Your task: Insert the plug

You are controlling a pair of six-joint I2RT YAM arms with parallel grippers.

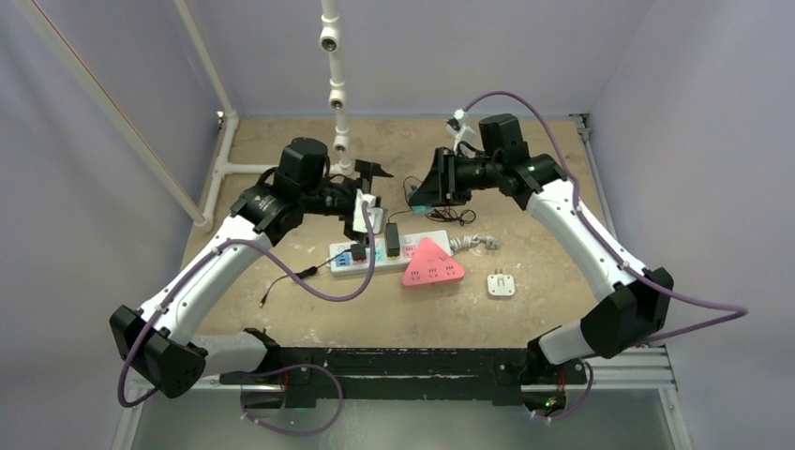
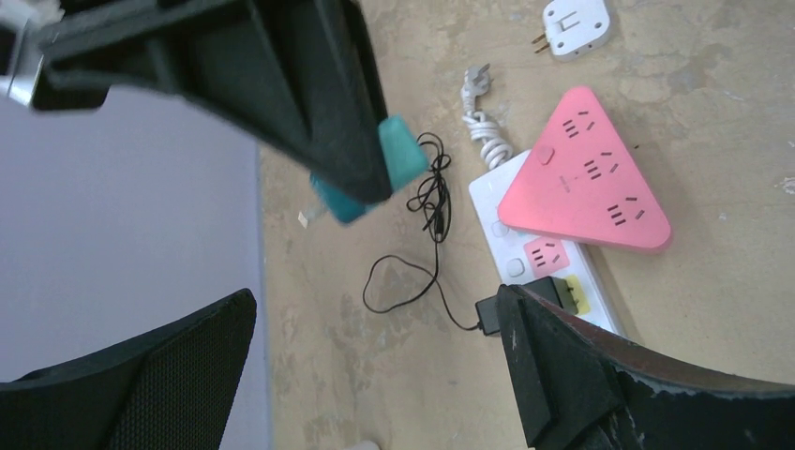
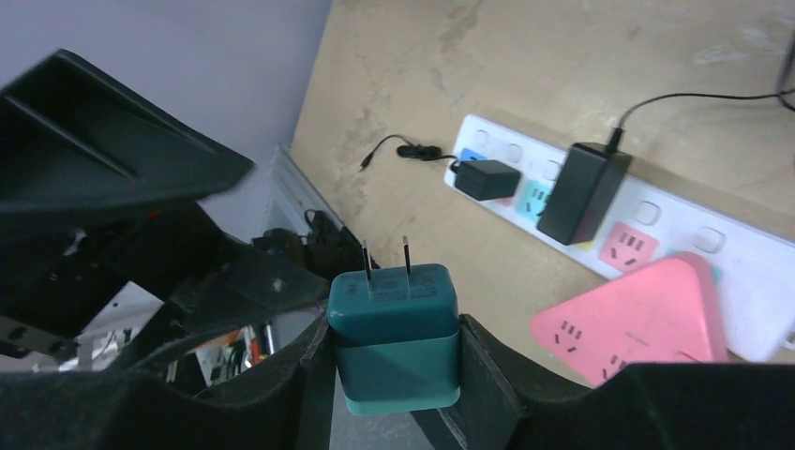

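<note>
A teal plug (image 3: 394, 342) with two prongs pointing up is held in my right gripper, also seen above the back of the table in the top view. My left gripper is open and empty, facing the right gripper from the left. Below lie a white power strip (image 3: 759, 281) with black adapters (image 3: 581, 192) in it and a pink triangular socket block (image 2: 581, 178) resting against it.
A white plug adapter (image 1: 501, 285) lies at the front right. Coiled white cable (image 1: 469, 242) and thin black cables surround the strip. The front of the table (image 1: 375, 319) is mostly clear. A white pole stands at the back.
</note>
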